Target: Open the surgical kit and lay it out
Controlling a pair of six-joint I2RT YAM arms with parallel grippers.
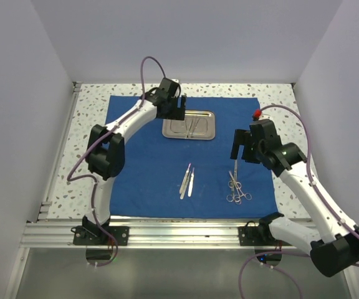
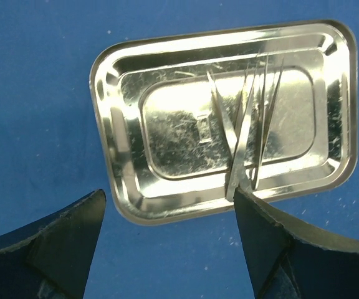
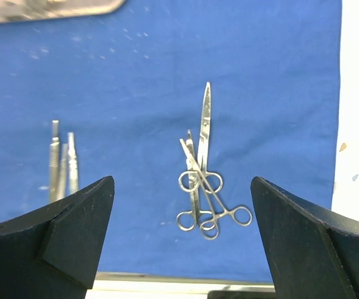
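Note:
The metal tray (image 1: 172,128) lies at the back middle of the blue cloth. Thin silver tweezers (image 2: 242,140) lie crossed in its right half, some reaching its near rim. My left gripper is open above the tray's near edge, its right fingertip overlapping the tweezers' near ends in the left wrist view; nothing is between its fingers. Ring-handled clamps and scissors (image 3: 201,180) lie overlapping on the cloth at the right. Over this group, toward its far side, my right gripper (image 1: 242,149) stands open and empty.
Several slim scalpel-like handles (image 1: 186,182) lie side by side at the front middle of the cloth (image 1: 145,177). The left of the cloth is bare. A metal rail (image 1: 182,229) runs along the front edge.

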